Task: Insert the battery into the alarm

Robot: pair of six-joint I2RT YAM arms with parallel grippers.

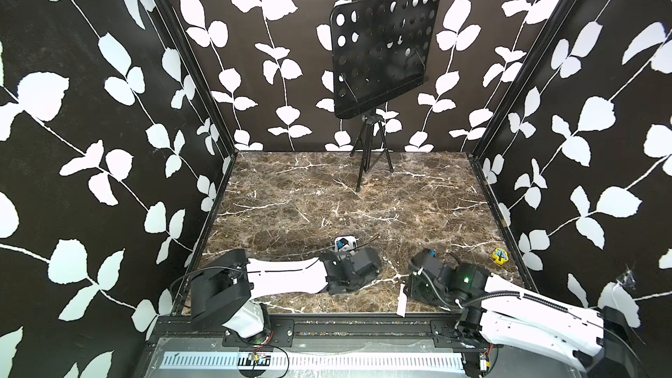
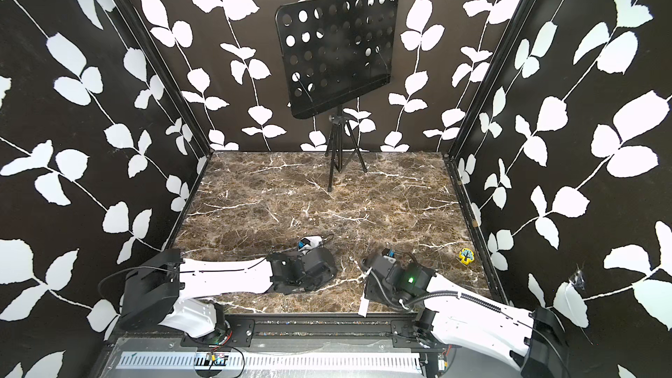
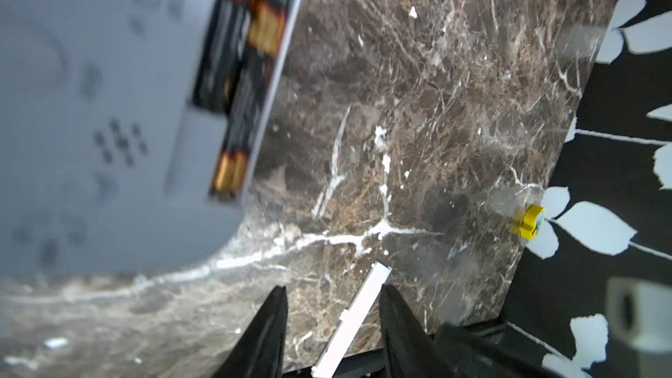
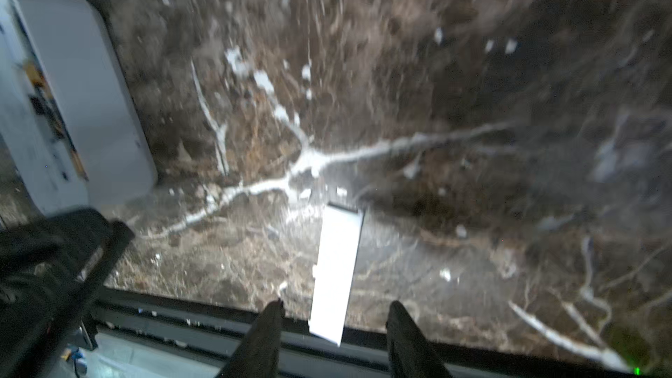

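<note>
The grey-white alarm lies on the marble table with black-and-copper batteries in its side compartment; in the right wrist view its casing (image 4: 105,98) is at the left. My left gripper is above the table beside the alarm, its fingers apart with nothing seen between them. A white strip, likely the battery cover (image 4: 334,273), lies near the front edge. My right gripper is over that strip, fingers apart, and the strip shows below the gap. From the top views both grippers' tips are largely hidden by the arms.
A small yellow object (image 1: 499,256) lies at the table's right side. A black music stand (image 2: 336,56) stands at the back. The table's middle and back left are clear. A black rail (image 1: 329,318) runs along the front edge.
</note>
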